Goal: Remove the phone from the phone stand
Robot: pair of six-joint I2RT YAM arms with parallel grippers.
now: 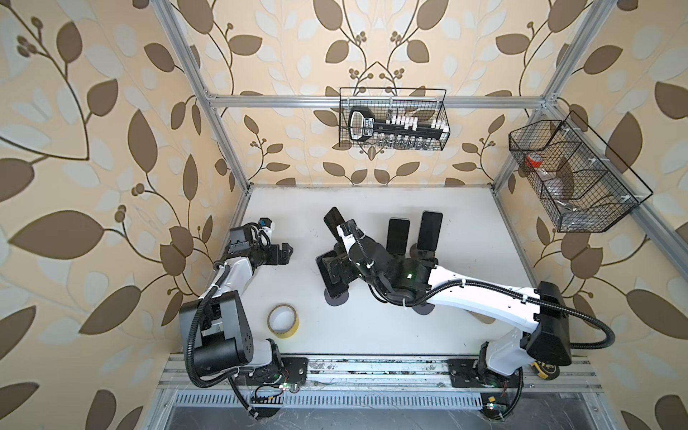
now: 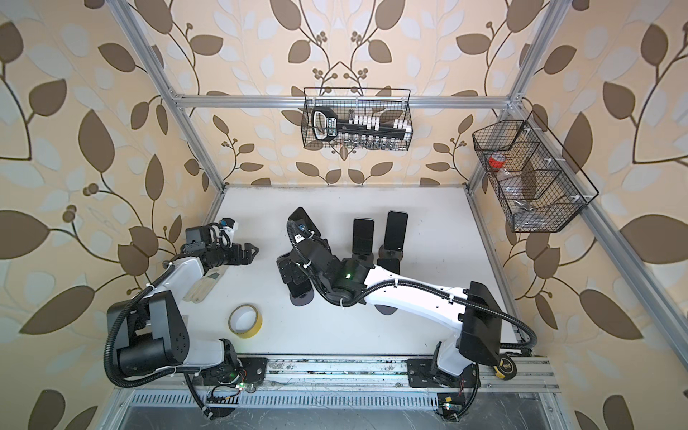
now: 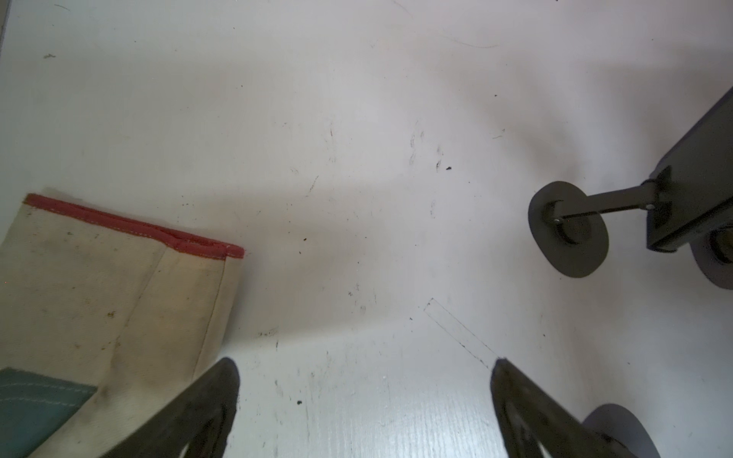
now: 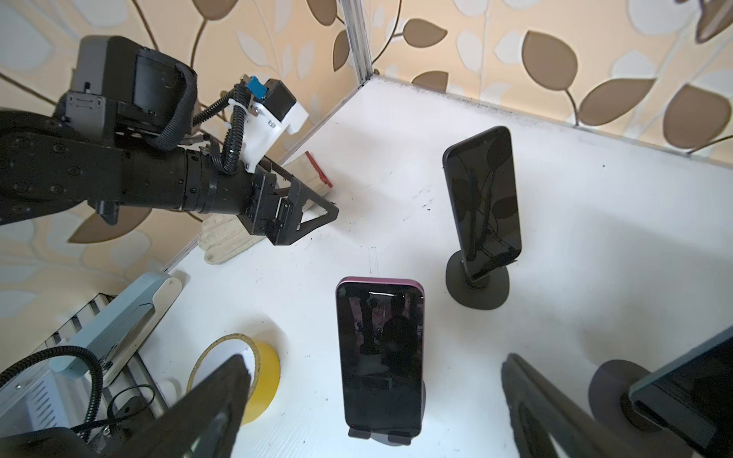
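Note:
A black phone with a pink edge (image 4: 380,355) stands upright on its stand, its lower edge resting on the stand's lip. My right gripper faces it with fingers apart; the phone shows in the gap between the fingers, with no contact visible. From the top left, that phone (image 1: 329,276) is partly covered by the right gripper. Another phone on a stand (image 4: 485,202) is behind it. At the left side of the table, my left gripper is spread over bare table, nothing between its fingers.
More phones on stands (image 1: 397,235) (image 1: 430,230) stand to the right, and a front right one (image 2: 387,265) is mostly hidden by the right arm. A yellow tape roll (image 1: 283,320) lies front left. Cloth (image 3: 114,282) lies near the left gripper. The back table is clear.

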